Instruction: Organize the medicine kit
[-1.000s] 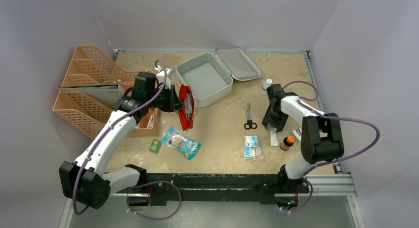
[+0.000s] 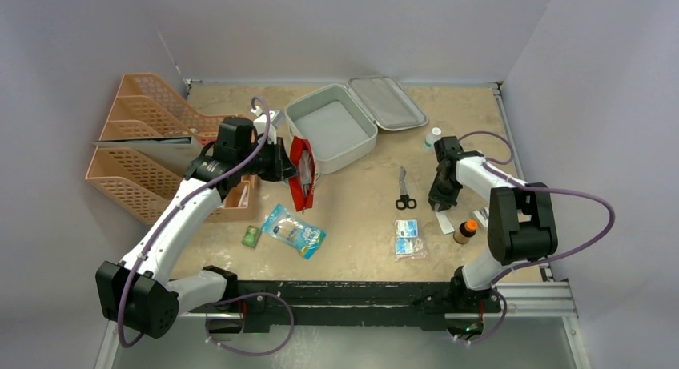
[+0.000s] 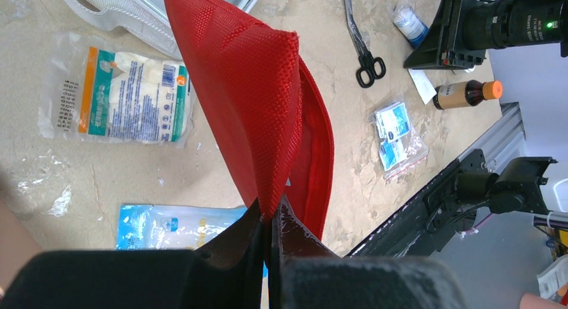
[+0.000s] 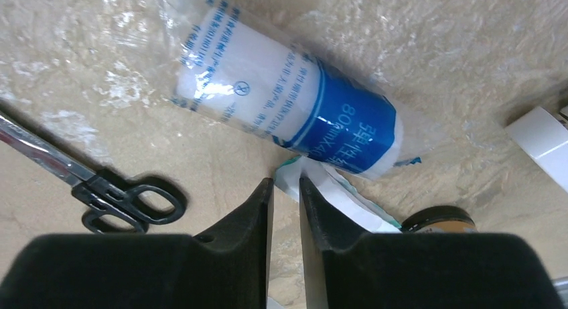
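In the left wrist view, a red pouch hangs with its edge pinched by my left gripper, which is shut on it. From above, the pouch hangs beside the grey case, its mouth gaping. My right gripper is low over the table, fingers narrowly parted. A thin white packet has its near corner at the fingertips; whether they touch it I cannot tell. Just beyond lies a wrapped bandage roll, white and blue. Black-handled scissors lie left of the right gripper.
An orange-capped brown bottle and a white bottle stand near the right arm. Bagged blue-white packs, a blue pouch and a green box lie in front. Tan bins fill the left side. The table's middle is clear.
The right gripper's fingers have come closer together. The white packet beneath has turned slightly. The left arm and red pouch have stayed still.
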